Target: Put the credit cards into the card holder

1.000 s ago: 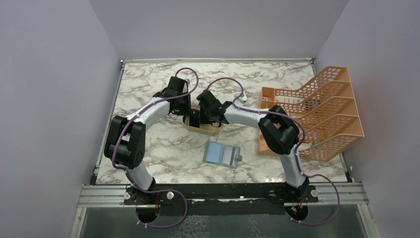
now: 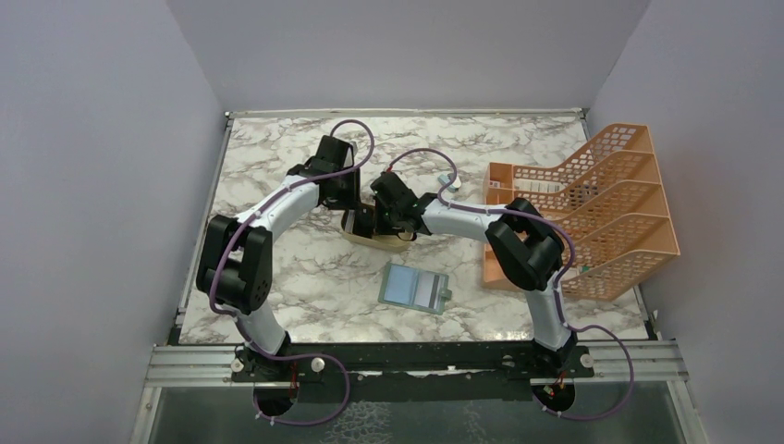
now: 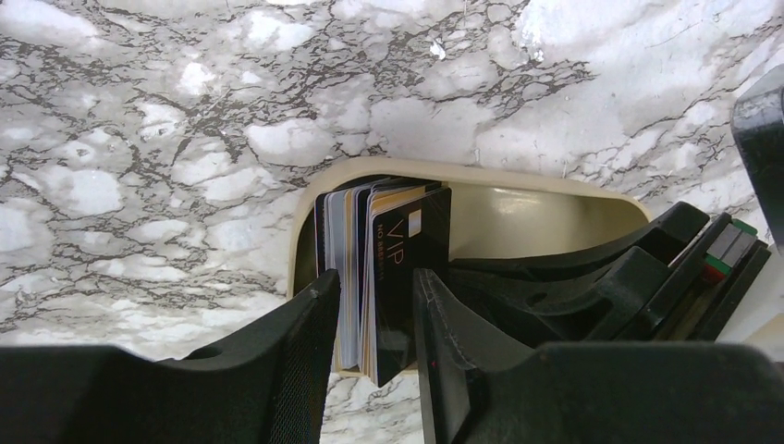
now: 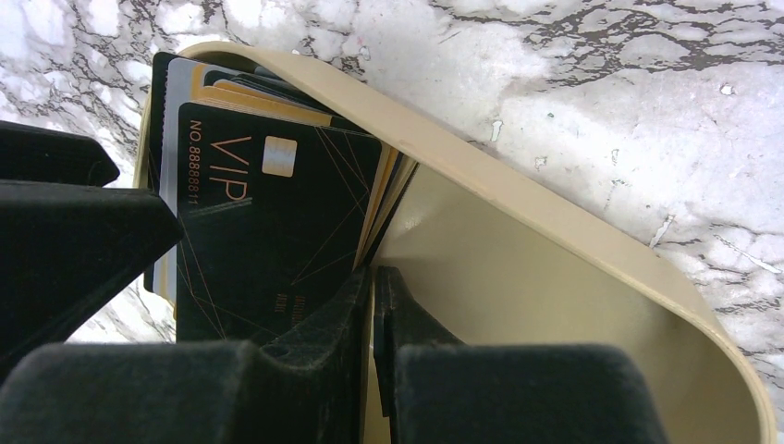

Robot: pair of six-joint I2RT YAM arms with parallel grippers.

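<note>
A stack of cards [image 3: 356, 268], mostly dark with gold or white edges, stands tilted at the left end of a beige bin [image 3: 545, 217]. The front card is a black VIP card [image 4: 268, 222]. Over the stack, my left gripper is open, one finger to each side of the cards. My right gripper is shut at the lower right edge of the stack, where thin card edges run in between its fingertips; their ends are hidden. Nearer the front of the table lies the open card holder [image 2: 413, 288], bluish with clear sleeves and a dark band.
An orange slotted rack [image 2: 592, 213] fills the right side of the table. A small white and blue item [image 2: 448, 181] lies behind the right arm. Bare marble surrounds the card holder. Both arms crowd closely over the bin.
My left gripper has shifted slightly away from the front of the table. The right one has moved slightly right and toward the front. The bin and card holder stay in place.
</note>
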